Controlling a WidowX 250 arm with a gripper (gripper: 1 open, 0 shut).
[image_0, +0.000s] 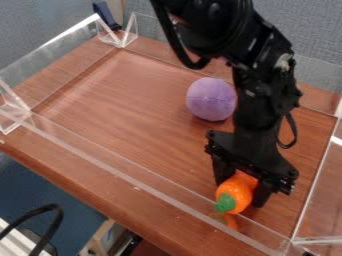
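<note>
My black gripper (249, 172) is lowered at the right front of the wooden surface, its fingers around an orange carrot-like object (235, 192) with a green end facing the camera. Whether the fingers press on it or only surround it is hard to see. A purple ball (211, 98) rests on the wood behind and left of the gripper.
Low clear plastic walls (120, 170) border the wooden surface (107, 100) along the front and sides. The left and middle of the surface are clear. A blue floor and some cables lie beyond the front edge at lower left.
</note>
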